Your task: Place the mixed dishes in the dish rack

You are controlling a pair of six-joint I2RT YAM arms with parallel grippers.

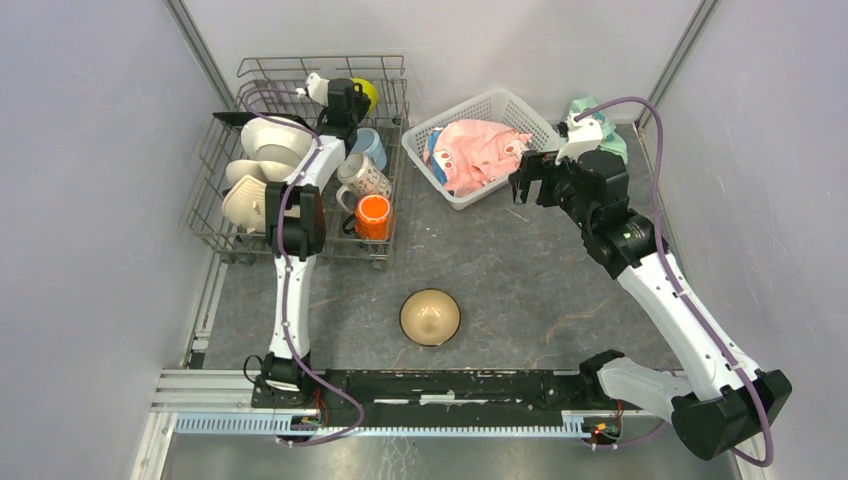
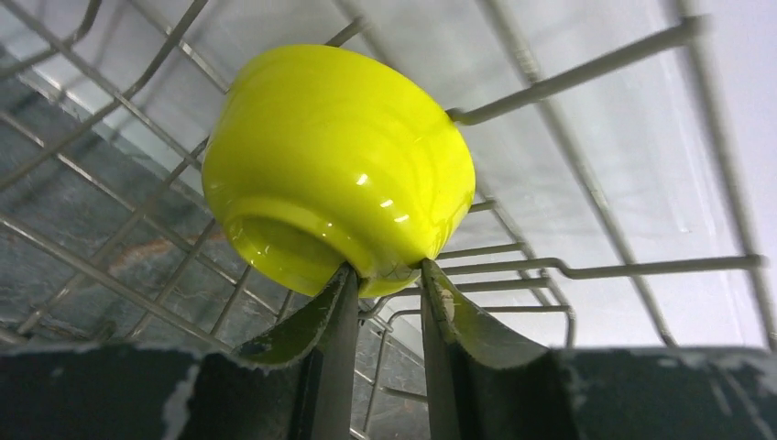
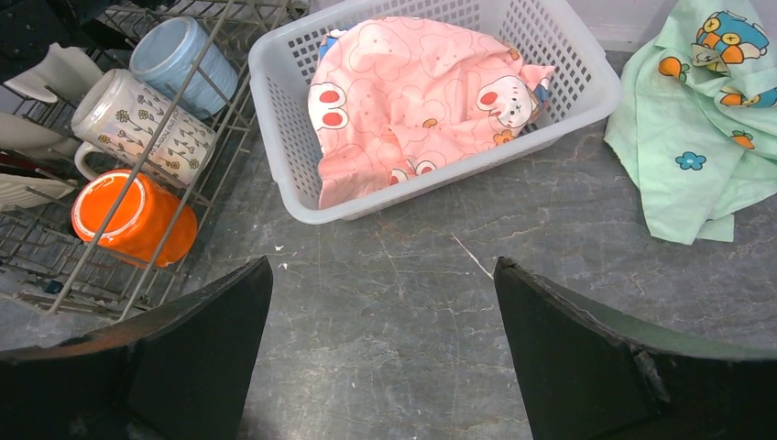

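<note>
A yellow bowl point(image 2: 330, 156) rests tilted against the back wires of the dish rack point(image 1: 390, 250). My left gripper has its narrowly parted fingertips at the bowl's foot; whether they grip it is unclear. The rack also holds white dishes point(image 1: 275, 140), a light blue cup point(image 3: 183, 64), a patterned mug point(image 3: 142, 128) and an orange mug point(image 3: 137, 220). A tan bowl point(image 1: 430, 316) lies on the counter, front centre. My right gripper hangs open over the right side of the counter, nothing between its fingers.
A white basket point(image 3: 421, 197) with a pink cloth point(image 3: 403, 101) stands right of the rack. A green cloth point(image 3: 687, 156) lies at the back right. The middle counter is clear apart from the tan bowl.
</note>
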